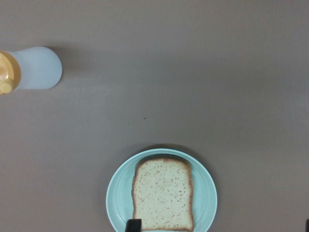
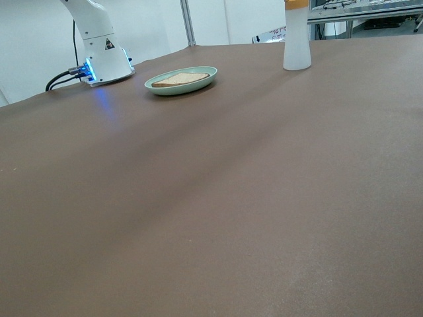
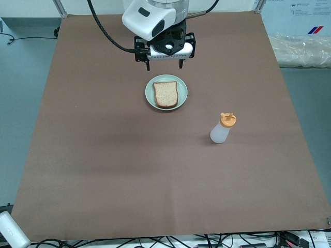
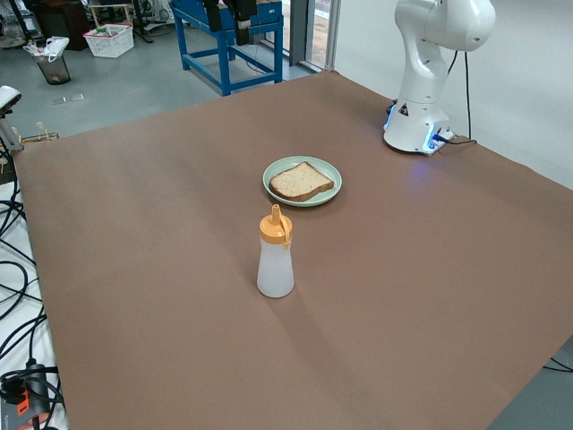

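Note:
A slice of bread (image 3: pixel 165 94) lies on a pale green plate (image 3: pixel 182 99) in the middle of the brown table (image 3: pixel 155 170). A squeeze bottle (image 4: pixel 275 264) with an orange cap stands upright apart from the plate, to its right in the left camera view. My gripper (image 3: pixel 164 65) hangs above the table behind the plate in that view, open, its fingers apart with nothing seen between them. In the wrist view the fingertips show at the bottom edge, one over the plate and bread (image 1: pixel 162 193).
The robot's white base (image 4: pixel 416 125) stands at the table's edge. Cables (image 3: pixel 165 243) run along the near edge in the left camera view, outside the tabletop. The rest of the tabletop is clear.

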